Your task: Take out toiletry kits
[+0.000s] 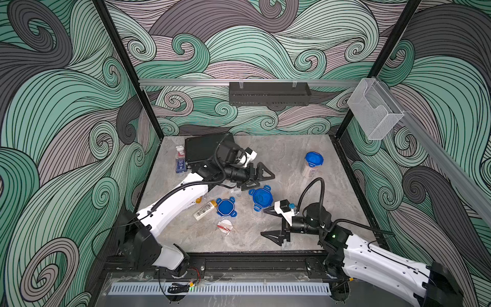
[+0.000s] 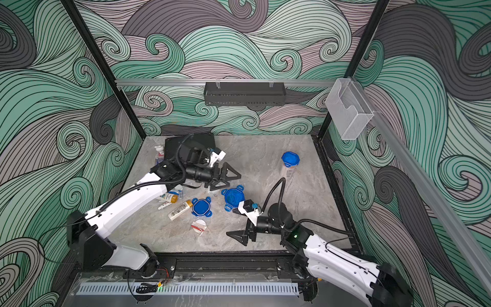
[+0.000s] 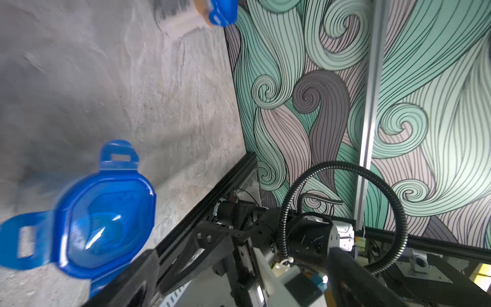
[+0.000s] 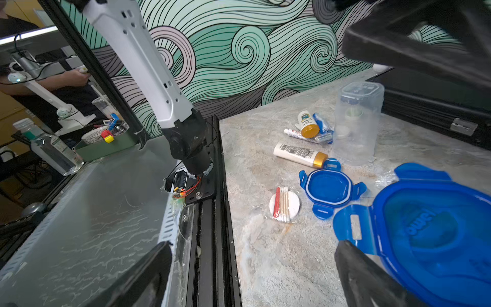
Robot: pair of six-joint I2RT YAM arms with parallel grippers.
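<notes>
My left gripper (image 1: pixel 262 177) is open and empty, raised over a blue lidded container (image 1: pixel 260 197) at the middle. My right gripper (image 2: pixel 235 223) stands open low near the front, just right of that container. Beside them lie a small blue lid (image 4: pixel 327 188), a gold-capped tube (image 4: pixel 299 155), a cotton-swab packet (image 4: pixel 283 203), and a cluster of small tubes (image 4: pixel 308 124). A clear container (image 4: pixel 357 125) stands behind the small lid in the right wrist view.
A black case (image 1: pixel 207 145) lies at the back left, with a small bottle and a blue card box (image 1: pixel 180 162) beside it. A blue-topped container (image 1: pixel 314 159) stands at the back right. The table's back middle and right are mostly clear.
</notes>
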